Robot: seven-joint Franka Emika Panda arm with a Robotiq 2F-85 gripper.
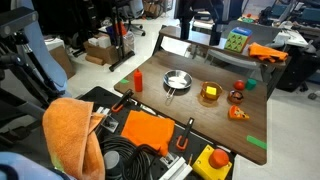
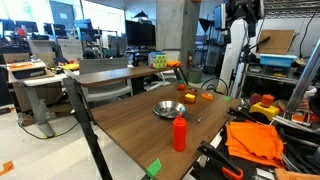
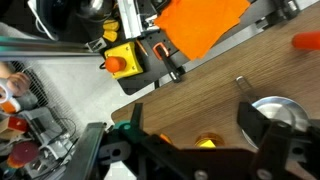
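Observation:
My gripper is open above the wooden table (image 1: 190, 112), its dark fingers apart with nothing between them. It hangs high in exterior view 2, well clear of the tabletop. A shiny metal pan (image 1: 177, 79) with a handle rests on the table; in the wrist view part of the pan (image 3: 280, 112) shows beside the right finger. Right of the pan stands a brown, round container (image 1: 211, 91) with something yellow in it. A red bottle (image 2: 179, 133) stands upright near the table's corner. An orange-red item (image 1: 238, 113) lies toward the right.
Small red and green items (image 1: 237, 95) sit near the raised shelf (image 1: 200, 40), which carries a colourful box (image 1: 237, 40) and an orange cloth (image 1: 266, 52). Beyond the table's near edge are black clamps, an orange cloth (image 1: 148, 130) and a yellow box with a red button (image 1: 212, 162).

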